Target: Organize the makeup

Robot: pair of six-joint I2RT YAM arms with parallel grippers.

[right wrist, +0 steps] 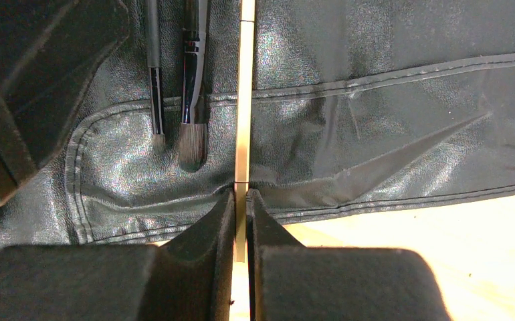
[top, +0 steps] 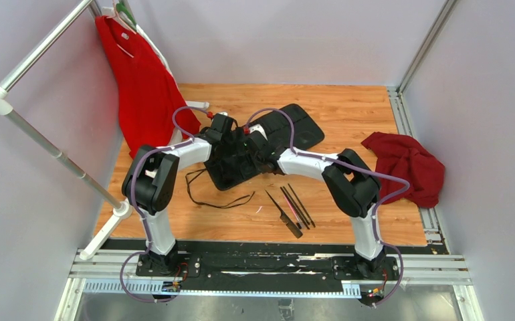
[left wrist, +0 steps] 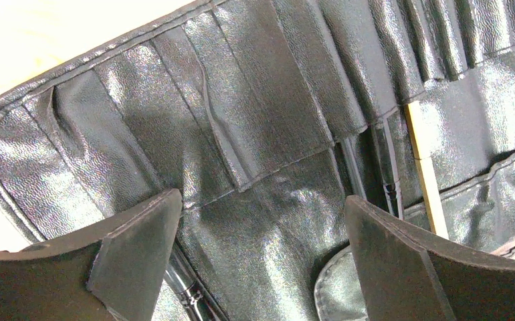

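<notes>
The black makeup roll (top: 299, 127) lies open under both arms. In the right wrist view, my right gripper is shut on a thin gold stick (right wrist: 243, 120) near its lower end. Its other end meets the edge of a slot in the pocket row (left wrist: 308, 87) in the left wrist view. Beside the stick, two dark brushes (right wrist: 193, 87) lie in adjoining slots. My left gripper stands open over the roll, its fingers wide apart. Another black brush (left wrist: 191, 287) sticks out of a pocket by its left finger.
On the table in front lie a dark-handled tool (top: 288, 222) and several slim pencils (top: 300, 206). A dark strap (top: 198, 200) trails from the roll. Dark red cloth (top: 405, 167) is heaped at the right; a red garment (top: 134, 80) hangs at the left.
</notes>
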